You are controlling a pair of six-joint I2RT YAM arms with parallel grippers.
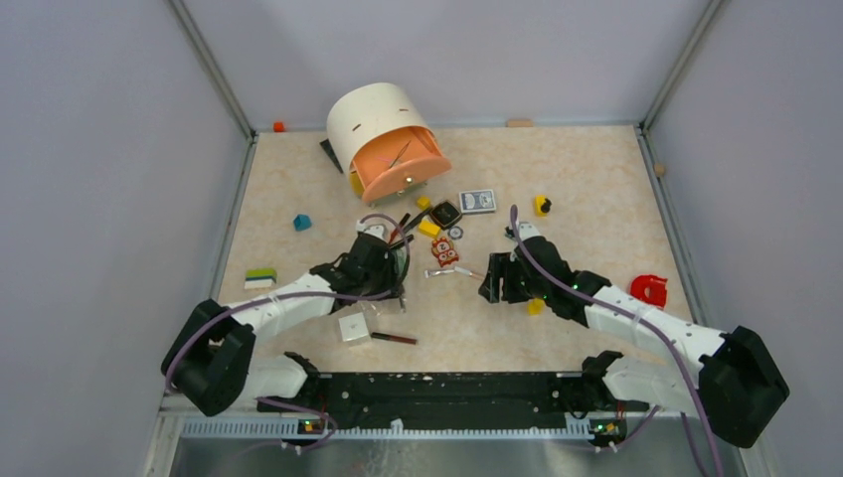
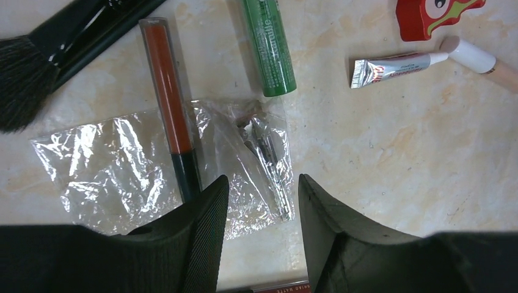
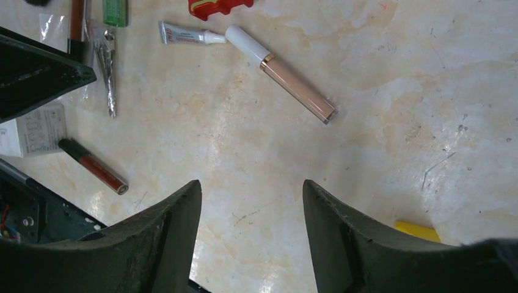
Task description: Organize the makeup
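My left gripper hovers over a clear plastic bag point(image 2: 104, 171) with small metal tools point(image 2: 272, 177); its fingertips are apart, and whether it grips anything is unclear. A reddish-brown lip gloss tube point(image 2: 168, 91) lies on the bag, beside a green tube point(image 2: 266, 49). Black brushes point(image 2: 30, 73) lie at upper left. My right gripper is open and empty above the table, below a nude gloss tube point(image 3: 296, 85) and a silver tube point(image 3: 183, 33). Another dark gloss point(image 3: 101, 168) lies near the front edge.
A cream organizer point(image 1: 363, 119) with an open peach drawer point(image 1: 398, 174) stands at the back. A white box point(image 1: 354, 328), yellow blocks, a card pack point(image 1: 477, 201) and a red object point(image 1: 648, 290) are scattered around. The back right is fairly clear.
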